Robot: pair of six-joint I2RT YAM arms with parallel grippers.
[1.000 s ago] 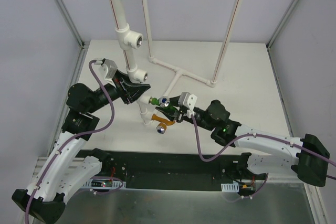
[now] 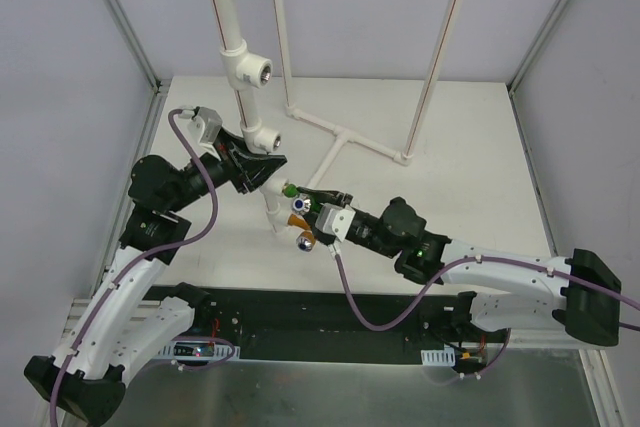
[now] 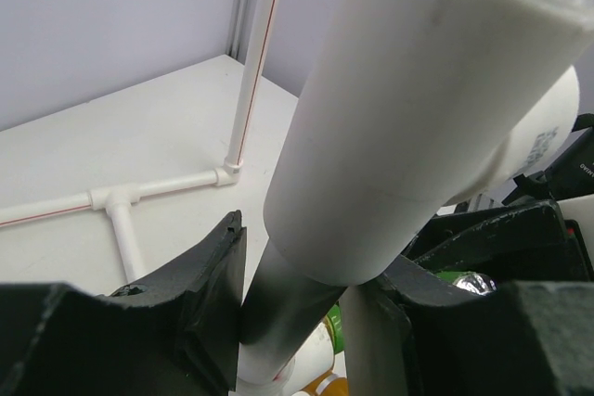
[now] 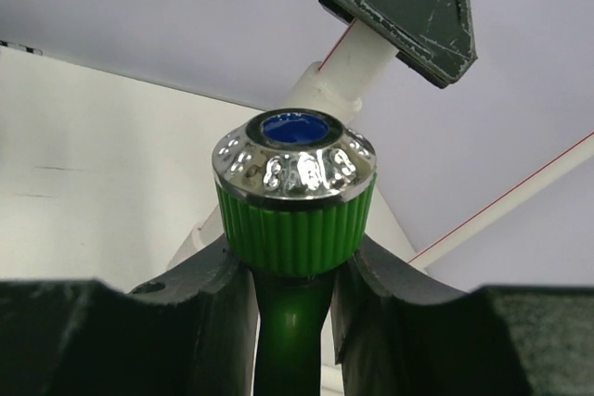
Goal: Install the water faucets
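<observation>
A green faucet (image 4: 295, 229) with a chrome cap and blue centre fills the middle of the right wrist view. My right gripper is shut on its green stem just under the cap. From above, the faucet's threaded green end (image 2: 290, 190) points at a side socket of the white upright pipe; how deep it sits cannot be told. My left gripper has its fingers closed around that white pipe (image 3: 371, 136), above the faucet. Lower down, an orange faucet (image 2: 298, 220) with a chrome knob (image 2: 305, 241) stands at the pipe.
Further up the pipe, open side sockets (image 2: 258, 70) face right. Thin white frame pipes (image 2: 345, 135) stand behind on the white table (image 2: 460, 167), whose right half is clear. Both hands are close together at the pipe.
My right hand has turned about the faucet and shifted slightly left, and the chrome cap has swung a little down and left. The left arm has barely moved.
</observation>
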